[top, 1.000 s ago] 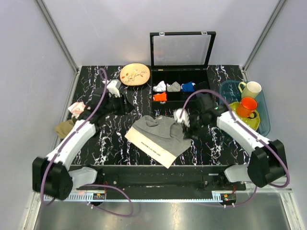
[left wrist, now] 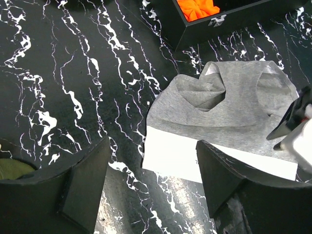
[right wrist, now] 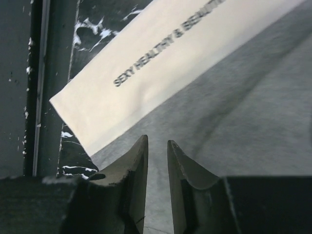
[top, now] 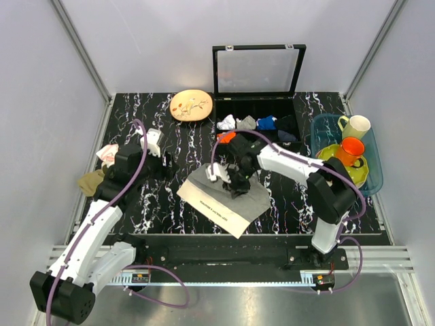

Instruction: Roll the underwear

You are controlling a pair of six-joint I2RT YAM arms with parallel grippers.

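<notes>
A grey pair of underwear [top: 253, 200] with a wide white printed waistband [top: 211, 207] lies spread on the black marbled table, waistband toward the front, with a fold along the back in the left wrist view [left wrist: 204, 92]. My right gripper hangs over the grey fabric, its fingers a little apart, nothing seen between them. My left gripper is open, left of the underwear, with nothing between its fingers.
A black compartment box [top: 287, 146] of rolled garments stands behind. A beige plate [top: 190, 102] is at the back, a blue tray [top: 374, 170] with cups at the right, loose cloths [top: 92, 182] at the left.
My right gripper has moved leftward from the underwear's right edge to over its middle. The left arm has drawn slightly toward the front left.
</notes>
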